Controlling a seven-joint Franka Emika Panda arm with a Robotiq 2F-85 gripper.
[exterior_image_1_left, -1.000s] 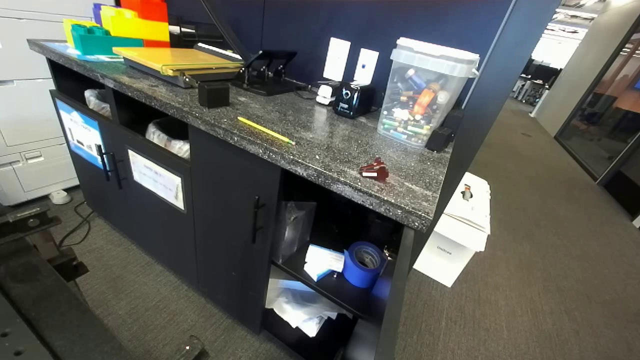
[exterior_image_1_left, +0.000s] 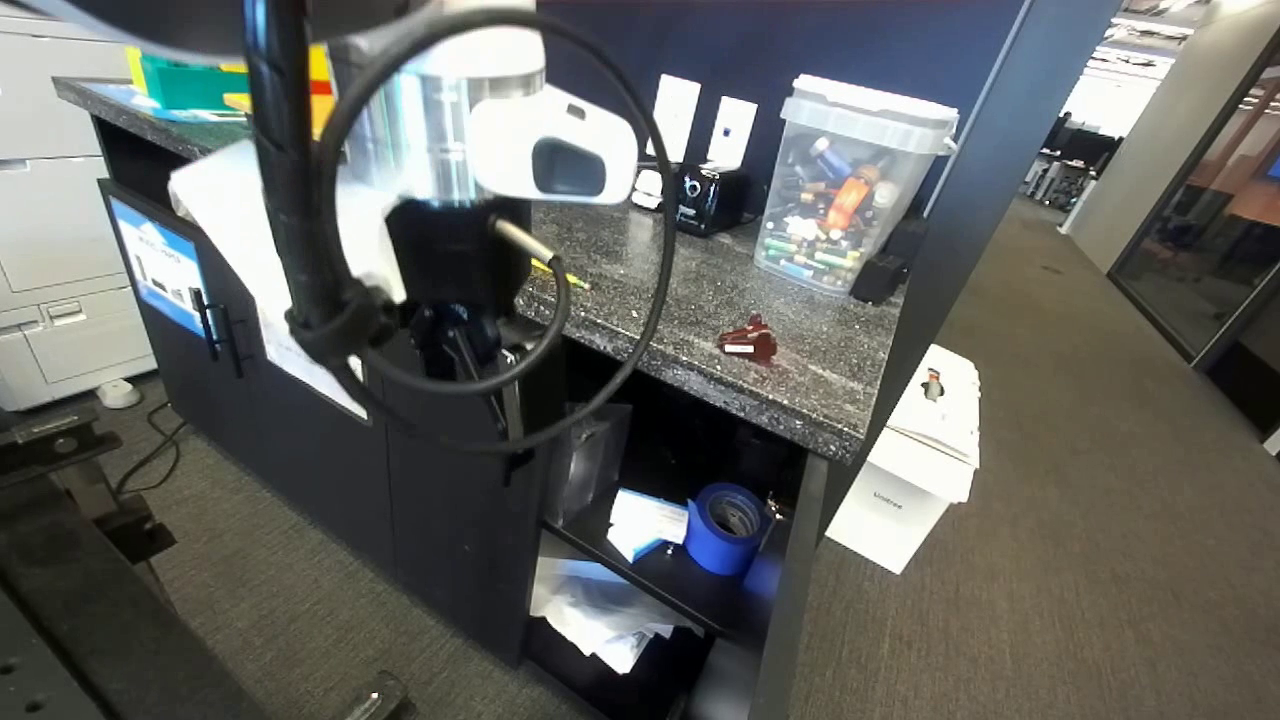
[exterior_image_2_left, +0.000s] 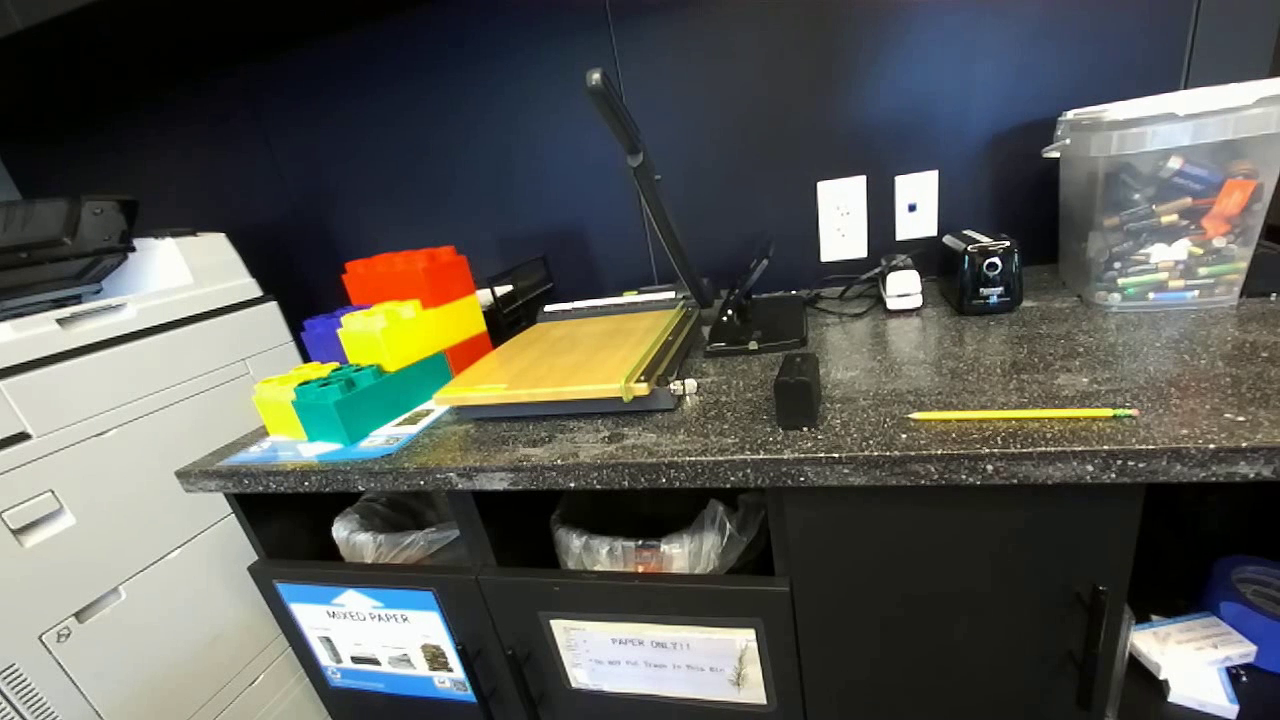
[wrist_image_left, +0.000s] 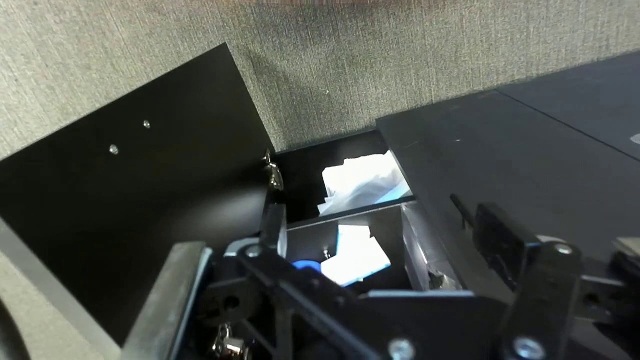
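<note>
In the wrist view my gripper is open, its fingers (wrist_image_left: 274, 228) wide apart with nothing held between them. From the first exterior view, the gripper (exterior_image_1_left: 489, 396) points down at the front of the dark cabinet (exterior_image_1_left: 468, 564), left of the open compartment; whether it touches the cabinet cannot be told. On the upper shelf of that compartment are a roll of blue tape (exterior_image_1_left: 723, 546) and small white-and-blue boxes (exterior_image_1_left: 645, 521). A cabinet door (wrist_image_left: 150, 174) stands open in the wrist view. The yellow pencil (exterior_image_2_left: 1020, 414) lies on the counter.
The counter (exterior_image_2_left: 672, 462) also holds a black block (exterior_image_2_left: 798, 390), a paper cutter (exterior_image_2_left: 564, 354), large toy bricks (exterior_image_2_left: 372, 396), a pencil sharpener (exterior_image_2_left: 984, 274) and a marker tub (exterior_image_2_left: 1164, 216). A dark red staple remover (exterior_image_1_left: 750, 341) sits near the right edge.
My arm has come into the first exterior view from the upper left, now covering the paper cutter, black block, most of the pencil and the door handle. The counter objects still in sight have not moved.
</note>
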